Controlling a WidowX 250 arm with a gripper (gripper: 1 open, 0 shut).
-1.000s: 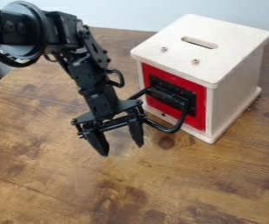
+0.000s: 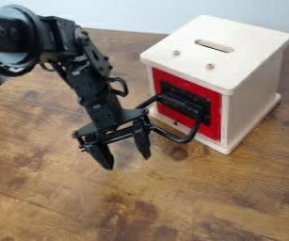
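Note:
My black gripper (image 2: 121,151) hangs over the wooden table with its two fingers pointing down and apart, nothing visible between them. Behind it to the right stands a pale wooden box (image 2: 251,104) with a slot on top and a red front panel (image 2: 214,134). A black mechanism (image 2: 184,102) is mounted on that panel, and a black bent bar runs from it toward the gripper; whether the two touch is unclear.
The wooden tabletop (image 2: 134,207) is bare in front and to the left. A white surface shows beyond the table edge at the upper left.
The gripper has shifted very slightly down and to the left over the last second. The box stays in place.

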